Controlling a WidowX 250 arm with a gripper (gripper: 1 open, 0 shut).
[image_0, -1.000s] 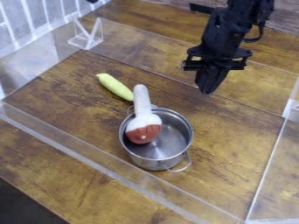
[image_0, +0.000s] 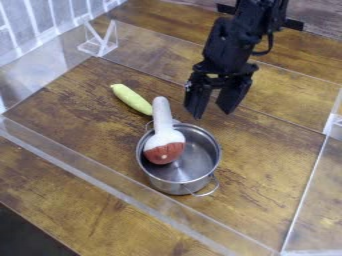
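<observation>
My black gripper (image_0: 214, 88) hangs over the wooden table, above and behind the steel pot, open with nothing seen between its fingers. The steel pot (image_0: 197, 172) stands at the middle front with a white object with a red end (image_0: 164, 140) leaning in it. A yellow corn-like object (image_0: 130, 98) lies to the left of my gripper, behind the pot.
A clear plastic stand (image_0: 100, 40) sits at the back left. Clear walls border the table at left and right. The wood (image_0: 274, 160) right of the pot and at the front left is bare.
My gripper has moved left from the back right and turned, now nearer the yellow object. The pot and the objects have stayed in place.
</observation>
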